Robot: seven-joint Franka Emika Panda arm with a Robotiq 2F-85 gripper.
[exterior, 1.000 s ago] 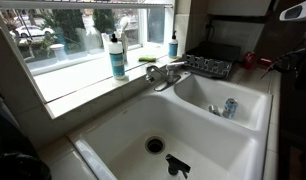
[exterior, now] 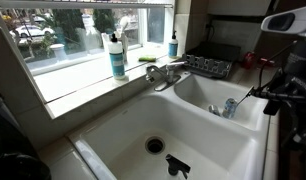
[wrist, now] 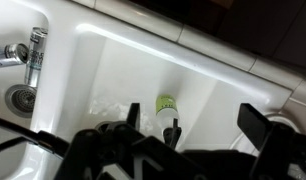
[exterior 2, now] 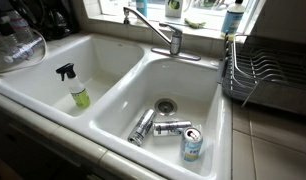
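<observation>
My gripper stands open, its dark fingers spread wide with nothing held between them. Beyond them, in the wrist view, a spray bottle (wrist: 167, 106) with a green label stands in a white basin. Exterior view 2 shows that bottle (exterior 2: 80, 94) in the left basin (exterior 2: 105, 58), black nozzle up. The other basin holds three cans: two silver ones (exterior 2: 142, 126) (exterior 2: 174, 128) lying down and a blue-and-white can (exterior 2: 192, 144) standing upright. At the right edge of exterior view 1, the dark arm (exterior: 288, 85) reaches in by the cans' basin.
A chrome faucet (exterior 2: 173, 40) rises behind the divider. A metal dish rack (exterior 2: 268, 75) sits on the counter beside the cans' basin. Soap bottles (exterior: 117, 58) line the windowsill. Much of the spray bottle's basin is bare.
In exterior view 1 the arm has moved left and lower from the right edge, coming close to the cans' basin. The sink's contents look unmoved.
</observation>
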